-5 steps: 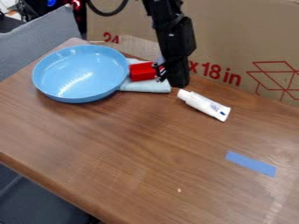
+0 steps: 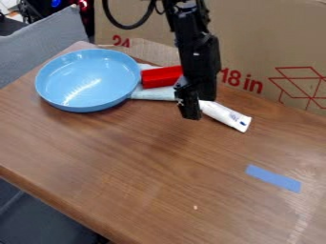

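The black gripper [image 2: 192, 107] hangs low at the upper middle of the table, over the far-left end of a white tube [image 2: 230, 118] with a blue label. Its fingertips partly hide that end; whether they touch it is unclear. Behind and left of the gripper, a red object [image 2: 160, 76] rests on pale cloths [image 2: 155, 93], beside a blue plate [image 2: 87, 82] at the upper left.
A cardboard box [image 2: 268, 62] stands along the back. A strip of blue tape [image 2: 273, 177] is on the right of the wooden table [image 2: 152, 172], whose front and middle are clear. Grey fabric [image 2: 29, 62] borders the left side.
The gripper has moved down and slightly right, to the left end of the white tube. The other objects appear unmoved.
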